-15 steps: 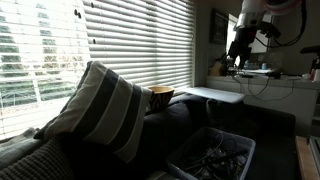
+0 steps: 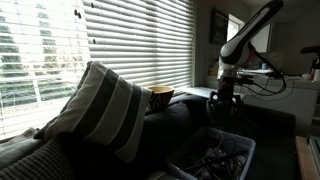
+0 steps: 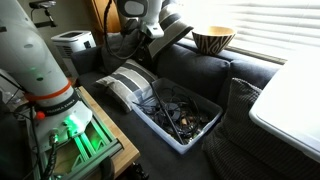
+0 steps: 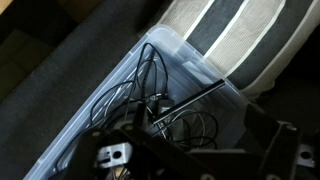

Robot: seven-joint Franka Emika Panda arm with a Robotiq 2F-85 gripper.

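Observation:
My gripper [image 2: 225,103] hangs above the dark couch, behind the clear bin in exterior view 1, pointing down. Its two fingers look spread apart, so it appears open, and nothing shows between them. In exterior view 2 the gripper [image 3: 143,45] is a dark shape against the couch and its finger gap is hard to make out. The clear plastic bin [image 3: 180,143] holds tangled black cables [image 4: 130,88] and other dark items. A thin dark rod [image 4: 197,101] lies slantwise over the cables in the wrist view. Dark gripper parts hide the bin's lower contents there.
A striped cushion [image 3: 130,85] lies beside the bin; another striped cushion [image 2: 103,110] leans by the window. A patterned bowl [image 3: 212,39] stands on the couch back. A white surface [image 3: 295,95] fills the right of exterior view 2. Bare dark couch [image 3: 235,72] extends behind the bin.
My gripper has come down a long way and somewhat left in exterior view 1, from high near the wall to just over the couch. The bin, cushion and bowl have stayed put.

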